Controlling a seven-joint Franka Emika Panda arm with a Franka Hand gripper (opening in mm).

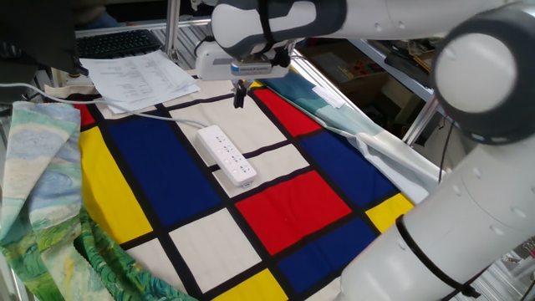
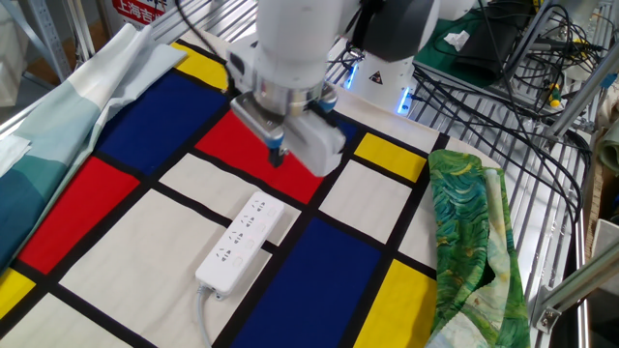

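Note:
A white power strip (image 1: pixel 226 155) lies flat on the cloth with coloured blocks, its sockets facing up; in the second exterior view the same strip (image 2: pixel 240 244) shows its cord leaving the near end. My gripper (image 1: pixel 240 94) hangs above the cloth, beyond the strip in the first exterior view and apart from it. Its dark fingertips stand close together, with nothing visible between them. From the other side, the gripper (image 2: pixel 277 158) appears over the red block, pointing down.
Printed papers (image 1: pixel 138 79) and a keyboard (image 1: pixel 119 42) lie at the back left. Folded green painted cloth (image 2: pixel 474 242) and a pale teal cloth (image 2: pixel 73 135) flank the patterned cloth (image 2: pixel 126 261). Around the strip, the patterned cloth is mostly bare.

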